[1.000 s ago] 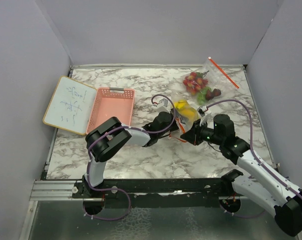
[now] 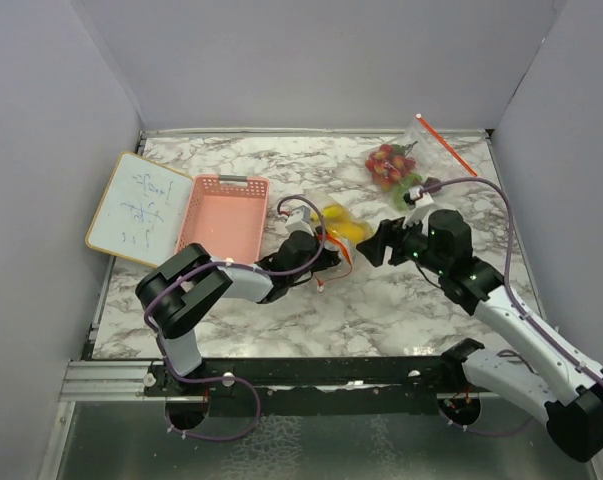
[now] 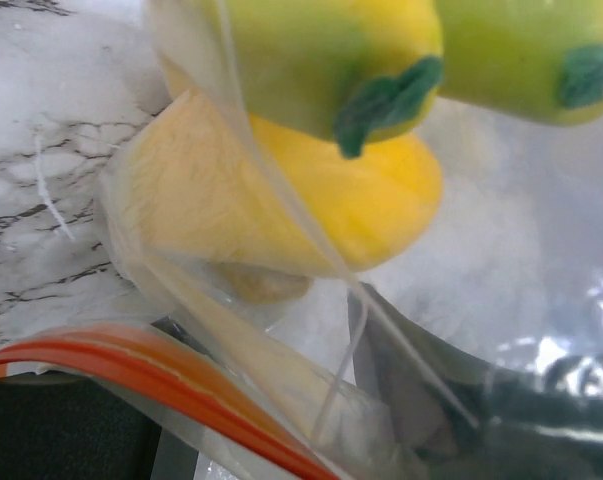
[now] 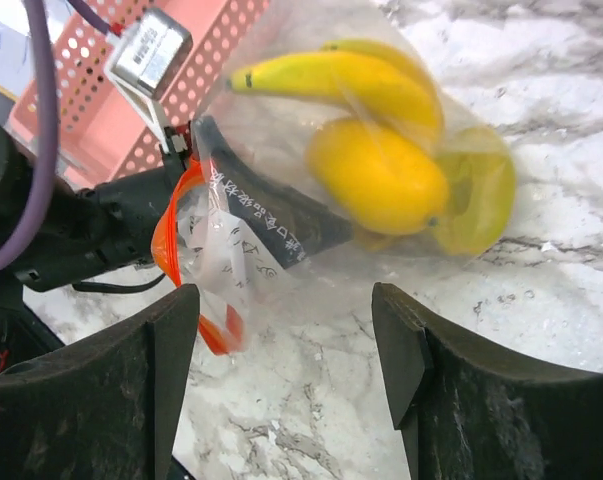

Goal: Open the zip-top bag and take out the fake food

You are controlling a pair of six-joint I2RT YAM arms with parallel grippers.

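Observation:
The zip top bag (image 2: 333, 220) with fake bananas (image 4: 331, 80), a yellow fruit (image 4: 376, 175) and green-yellow fruit (image 4: 476, 190) lies in the middle of the table, its orange zip edge (image 3: 131, 375) toward the grippers. My left gripper (image 2: 321, 250) is at the bag's mouth, one dark finger under or inside the clear plastic; whether it grips the film is unclear. My right gripper is open just right of the bag, nothing between its fingers.
A pink basket (image 2: 221, 215) stands left, beside a whiteboard (image 2: 131, 210). A second bag with red fruit (image 2: 391, 165) lies at the back right. The front of the table (image 2: 381, 330) is bare.
My left gripper has moved leftward, and the bag has shifted left with it. My right gripper has moved up the top view, away from the bag's mouth, which it was at.

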